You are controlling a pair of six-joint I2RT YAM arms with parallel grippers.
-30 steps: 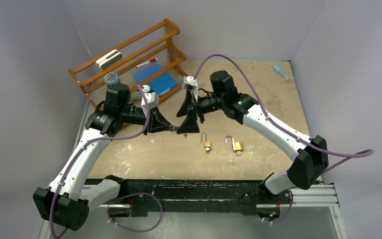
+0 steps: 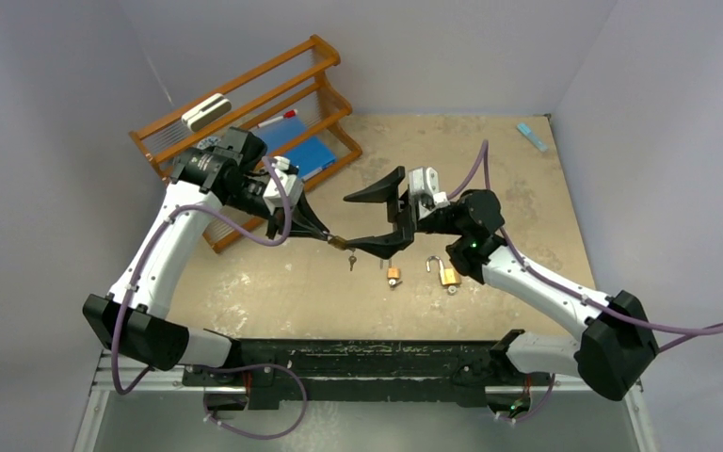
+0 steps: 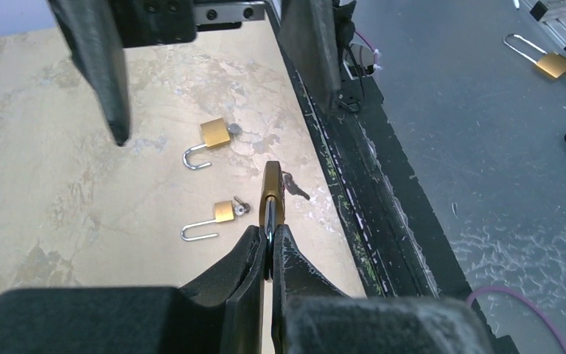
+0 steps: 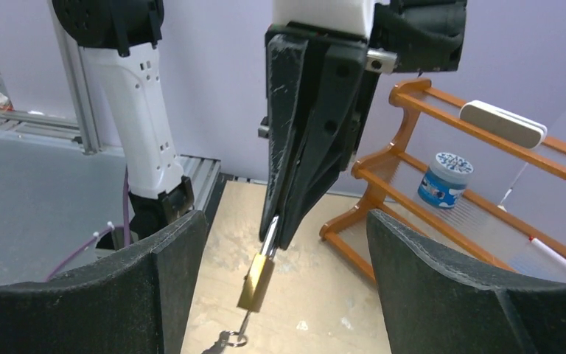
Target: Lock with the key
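My left gripper (image 2: 326, 235) is shut on a small brass padlock (image 4: 256, 282), held by its shackle, with a key on a ring (image 4: 236, 338) hanging below its body. My right gripper (image 2: 367, 221) stands open, its fingers around the padlock's side with a gap, one finger close to the lock in the top view. Two open brass padlocks lie on the table: a larger one (image 3: 216, 133) and a smaller one (image 3: 223, 210).
A wooden rack (image 2: 322, 58) with a blue board (image 2: 306, 157) stands at the back left. A light blue item (image 2: 532, 137) lies at the back right corner. Much of the tabletop (image 2: 518, 188) is clear; a dark edge runs along its front.
My right gripper has drawn to the right of where it was a second ago and turned, uncovering the held padlock. The left arm has shifted and tilted slightly, keeping the padlock.
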